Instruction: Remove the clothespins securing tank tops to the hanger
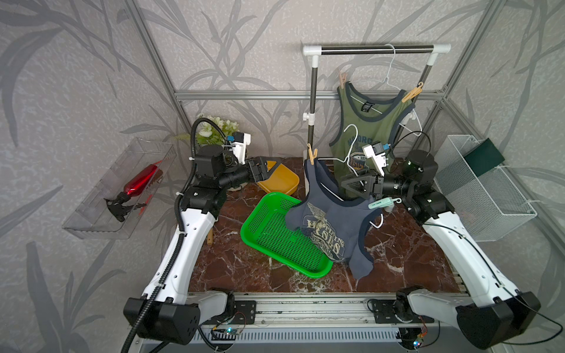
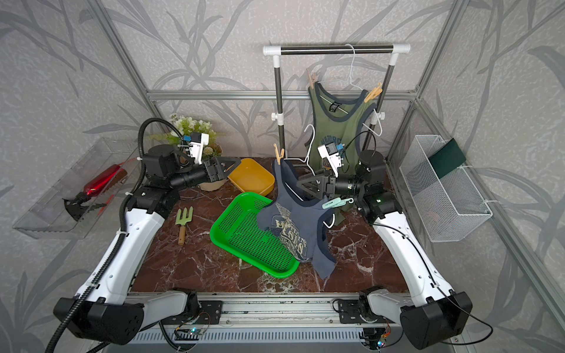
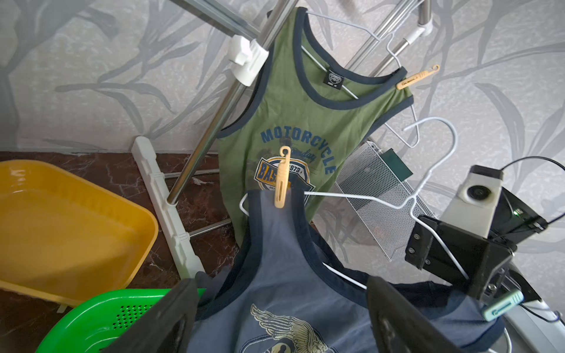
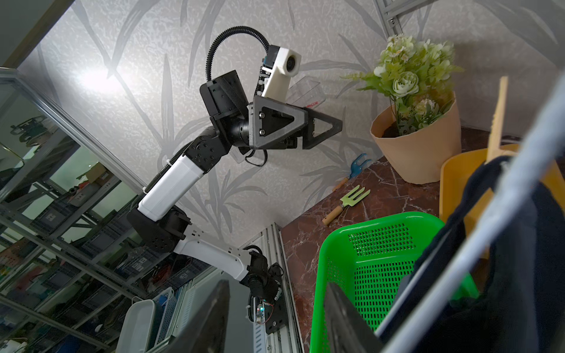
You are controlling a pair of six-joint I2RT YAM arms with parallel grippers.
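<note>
The blue tank top [image 1: 338, 223] hangs on a white wire hanger [image 1: 351, 144]. A yellow clothespin [image 3: 282, 179] stands upright on one shoulder strap, and a mint clothespin [image 1: 383, 203] is at the other strap, beside my right gripper [image 1: 359, 185]. That gripper is shut on the hanger's wire, which runs in among its fingers. My left gripper [image 1: 269, 168] stands open and empty, left of the yellow clothespin and apart from it. Behind, a green tank top [image 1: 367, 117] hangs from the rack, with a yellow clothespin [image 1: 413, 92] and a paler clothespin [image 1: 342, 80] on its straps.
A green basket [image 1: 253, 226] lies under the blue top's left part, with a yellow tray [image 1: 279, 178] behind it. The rack's post [image 1: 312, 100] rises close behind the yellow clothespin. A white mesh basket [image 1: 488, 194] is at the right. A potted plant stands at the back left.
</note>
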